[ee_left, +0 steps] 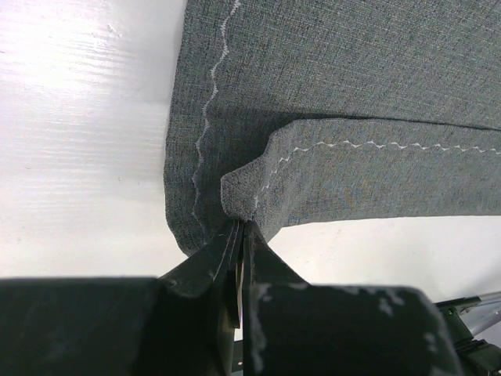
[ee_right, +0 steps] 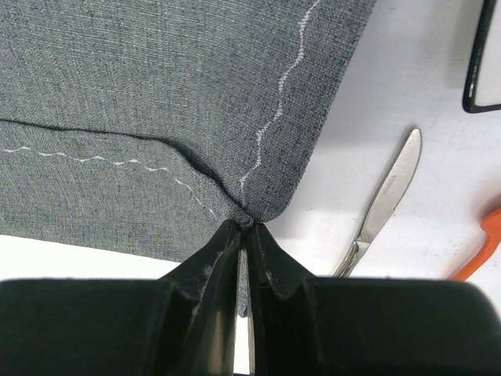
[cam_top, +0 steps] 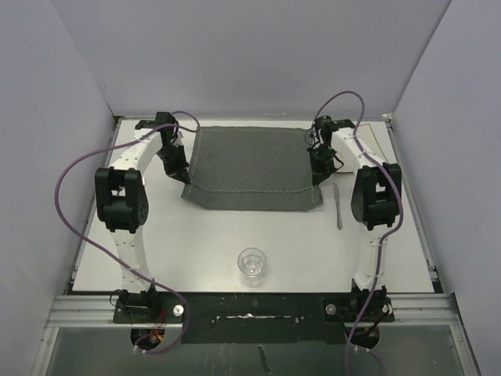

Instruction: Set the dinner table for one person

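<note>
A dark grey cloth placemat (cam_top: 250, 157) lies across the back middle of the table, its near strip lifted into a fold running side to side. My left gripper is shut on the fold at the cloth's near left corner, where the fabric bunches at the tips. At the near right, my right gripper is shut with cloth pinched between its fingertips. Right of the cloth lies a silver knife (ee_right: 391, 186), also in the top view. A clear glass (cam_top: 252, 264) stands near the front edge.
A pale square plate with a black rim (ee_right: 491, 66) sits at the back right, partly behind my right arm. An orange-red item (ee_right: 487, 243) lies right of the knife. The white table (cam_top: 196, 243) is clear between cloth and glass.
</note>
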